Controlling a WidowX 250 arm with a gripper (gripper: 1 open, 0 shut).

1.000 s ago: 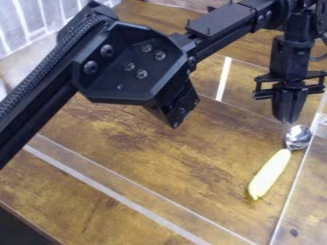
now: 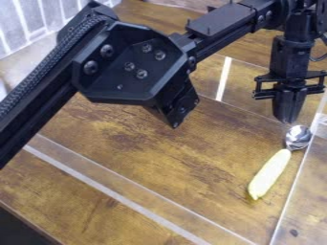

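My black gripper (image 2: 288, 105) is at the right, pointing down, shut, with its fingertips just above a shiny metal object (image 2: 297, 136), which looks like the bowl of a spoon or a similar utensil. Whether the tips touch it I cannot tell. Below and left of that lies a long pale yellow object (image 2: 270, 174), like a corn cob or a handle, tilted toward the lower left and close to the metal piece; whether they are joined is unclear.
The wooden table (image 2: 141, 172) has pale tape lines across it and is clear in the middle and lower left. My arm crosses the upper left, hiding part of the table. A white grated item (image 2: 32, 24) stands at the top left.
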